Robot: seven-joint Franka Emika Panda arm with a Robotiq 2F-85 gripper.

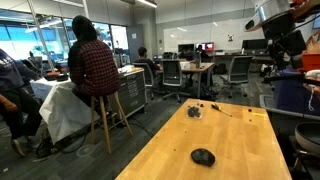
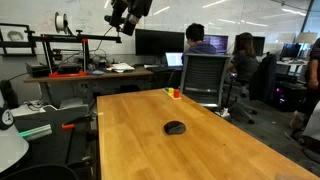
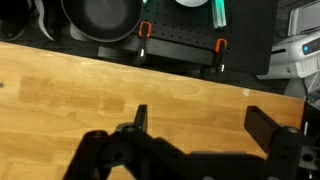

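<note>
My gripper is open above the pale wooden table (image 3: 70, 100), its two dark fingers (image 3: 141, 118) spread wide in the wrist view with only bare wood between them. A small rounded black object (image 1: 203, 157) lies on the tabletop, nearer the front in exterior view 1. Exterior view 2 shows the same black object (image 2: 175, 127) around mid-table, well apart from the raised arm (image 2: 128, 15). Exactly what it is cannot be made out.
Beyond the table edge, the wrist view shows a dark round pan (image 3: 102, 14) and orange-ended hardware (image 3: 220, 46). Small items (image 1: 193, 111) lie toward the table's far end. An office chair (image 2: 201, 78) stands behind. Much of the tabletop is clear.
</note>
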